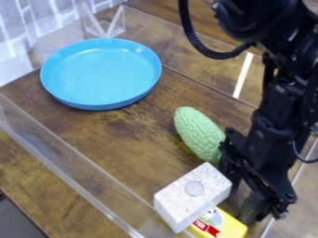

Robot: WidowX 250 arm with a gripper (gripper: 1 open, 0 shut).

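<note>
My black gripper [258, 172] is low at the right of the view, its fingertips down just right of a white block [187, 200] and beside the lower end of a green bumpy vegetable [195, 130]. What is between its fingers is hidden by the dark fingers and wrist. A yellow package with a red label [218, 226] lies at the bottom, partly under or beside the white block.
A blue plate [100, 70] sits at the upper left on the wooden table [99, 139]. A clear plastic edge runs along the left and bottom. The table's middle left is clear.
</note>
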